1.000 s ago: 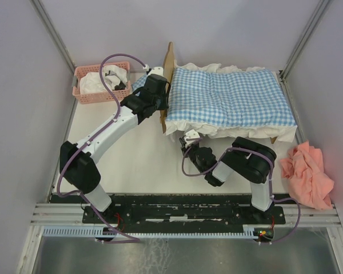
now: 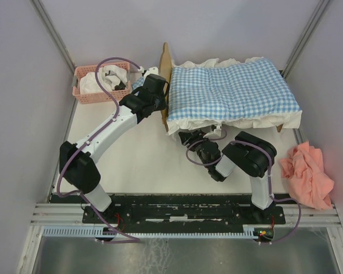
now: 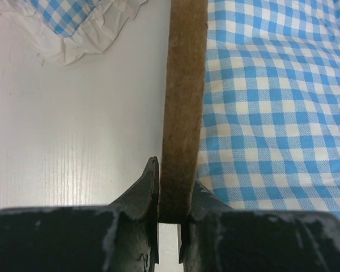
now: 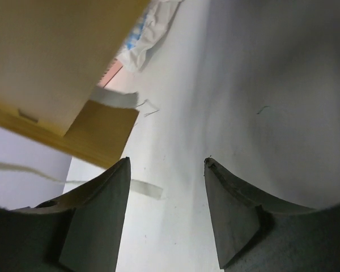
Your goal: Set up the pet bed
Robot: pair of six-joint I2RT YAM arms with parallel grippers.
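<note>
The pet bed's blue-and-white checked cloth (image 2: 231,91) spreads across its frame, white trim hanging over the front edge. Along its left side stands a brown wooden side panel (image 2: 165,65). My left gripper is shut on this wooden panel (image 3: 184,96), whose narrow edge runs up between the fingers. In front of the bed, low by its front left corner, is my right gripper (image 2: 186,137). The right wrist view shows that right gripper open with nothing between its fingers; a wooden part (image 4: 105,130) of the bed is close to the left finger.
A pink basket (image 2: 103,98) holding white cloth stands at the back left, with a checked cloth piece (image 2: 138,83) beside it. Crumpled pink cloth (image 2: 307,174) lies at the right. The table's left front area is clear.
The bed has turned slightly, its right front corner shifting to the right and the panel's top edging left. My right gripper has moved a little, still low by the front left corner.
</note>
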